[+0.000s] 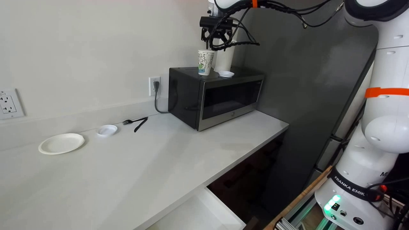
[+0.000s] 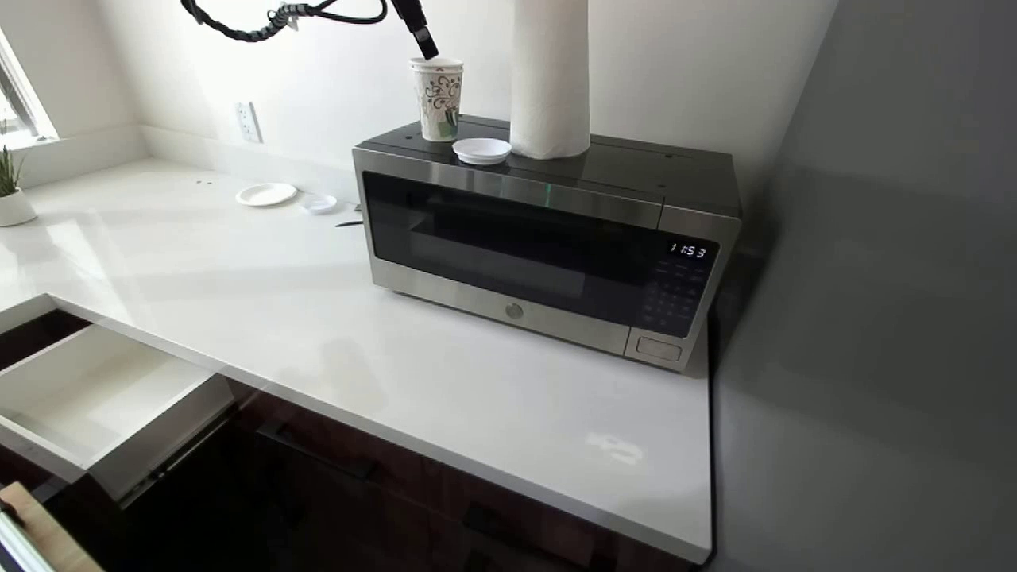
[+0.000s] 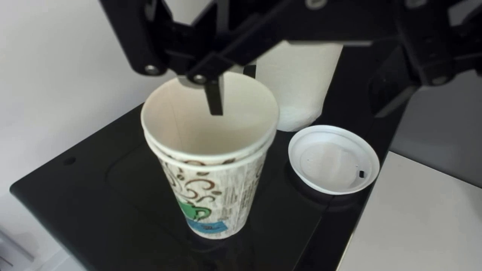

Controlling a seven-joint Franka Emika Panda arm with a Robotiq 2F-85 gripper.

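Two nested paper cups (image 3: 212, 194) with a swirl and green mug print stand upright on top of the microwave (image 2: 534, 286). My gripper is open above them with nothing held. In the wrist view its left finger (image 3: 214, 100) overlaps the cups' round opening, while the other finger lies off to the right, outside the rim. Seen in exterior view 2, a dark fingertip (image 2: 426, 44) is right at or just above the cup rim; whether it dips inside is hard to tell. A white plastic lid (image 3: 332, 160) lies flat to the right of the cups.
Behind the lid rises a white paper towel roll (image 2: 551, 86), close to the gripper. On the counter (image 1: 126, 172) are a paper plate (image 1: 61, 143), another lid (image 1: 107, 130), a black fork (image 1: 134, 120) and knife (image 1: 141, 124). A drawer (image 2: 105, 391) stands pulled out; mid-counter is clear.
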